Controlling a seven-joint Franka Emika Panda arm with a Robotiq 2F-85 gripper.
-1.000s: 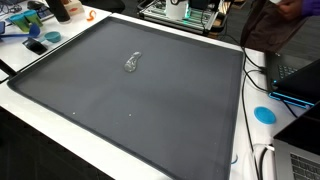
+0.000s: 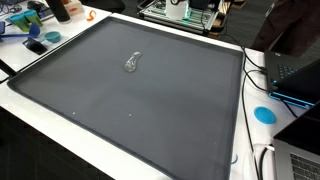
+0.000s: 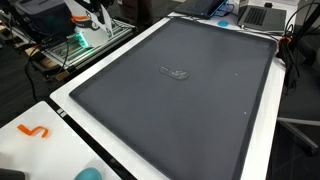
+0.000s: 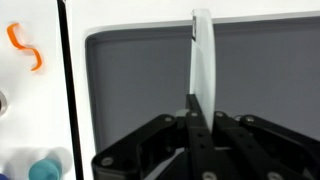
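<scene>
A small clear object, perhaps plastic, lies toward the back of the wide dark grey tray. In the second exterior view, that clear object rests on the far half of the tray. The wrist view shows my gripper, its black fingers close together and a thin pale strip visible between them. Below the fingers in this view is the tray, where the clear object is not seen. Neither exterior view shows the fingertips clearly.
An orange curled strip and a teal round item lie outside the tray on the white table. Along another side sit a laptop and a blue disc. Most of the tray is bare.
The tray and clear object look the same throughout. At the upper right, the person beside the table has shifted slightly.
</scene>
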